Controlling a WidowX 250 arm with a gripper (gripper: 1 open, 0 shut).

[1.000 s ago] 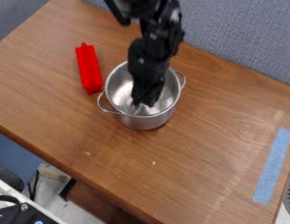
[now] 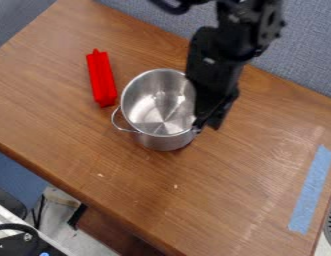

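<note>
A steel pot (image 2: 157, 108) with wire handles stands on the wooden table (image 2: 88, 150). My black gripper (image 2: 205, 122) is low at the pot's right side, over its rim, partly hiding that rim. Its fingertips are dark and blurred, and whether anything is between them cannot be made out. A red elongated object (image 2: 102, 76) lies left of the pot.
A strip of blue tape (image 2: 309, 190) is stuck on the table at the right. The table's front edge runs along the lower left. The right part of the table is otherwise clear.
My gripper has moved right, from over the middle of the pot to its right side. The pot looks shifted very slightly, if at all.
</note>
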